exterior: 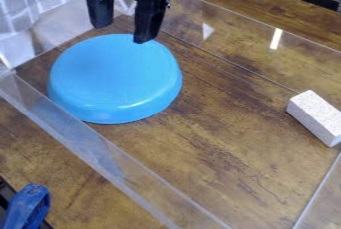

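My dark gripper (126,24) hangs at the top of the view, over the back edge of a large round blue object (115,82). Its two dark fingers point down and stand apart, with nothing visible between them. The blue object lies flat on the wooden floor inside clear walls.
A white speckled block (314,117) lies at the right. A blue item (24,209) is at the bottom left, outside the clear wall (120,169). The wooden floor (226,153) between the blue object and the white block is bare.
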